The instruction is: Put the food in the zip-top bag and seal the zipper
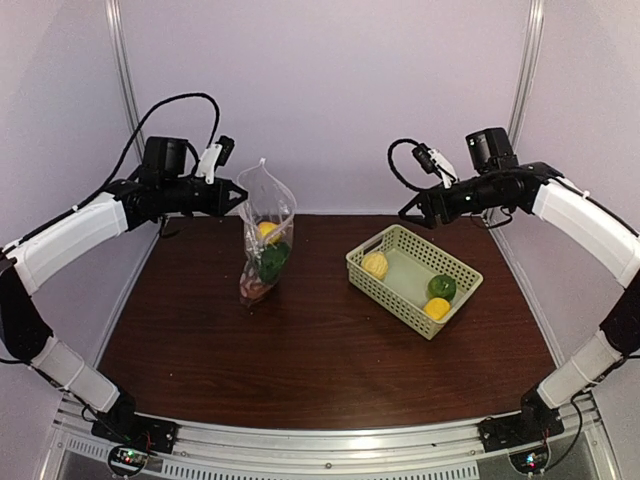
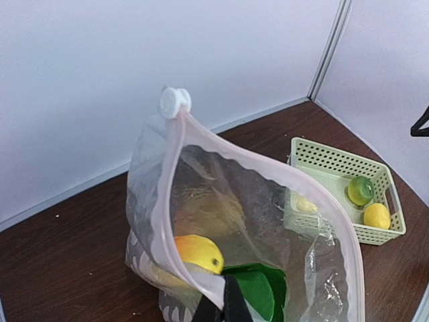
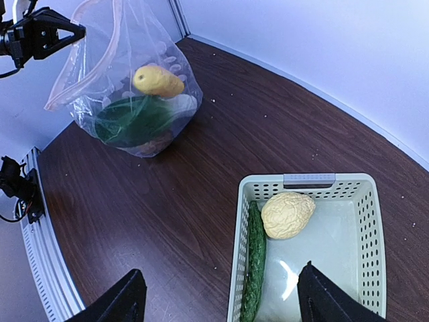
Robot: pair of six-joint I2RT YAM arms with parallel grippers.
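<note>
The clear zip top bag [image 1: 254,215] hangs with its mouth agape and its bottom near the table. My left gripper is shut on the bag's rim. Inside the bag lie a yellow-orange food piece [image 2: 199,253] and, below it, something leafy green [image 3: 131,121]. A white slider [image 2: 174,102] sits at one end of the bag's zipper. Well to the right of the bag, my right gripper is spread open with nothing between its fingers, over the near side of the basket.
A pale green basket [image 1: 385,300] stands right of centre. It holds a pale yellow ribbed item [image 3: 287,215], a long dark green item [image 3: 255,261], a green round item [image 1: 441,287] and a yellow one [image 1: 436,308]. The front of the table is bare.
</note>
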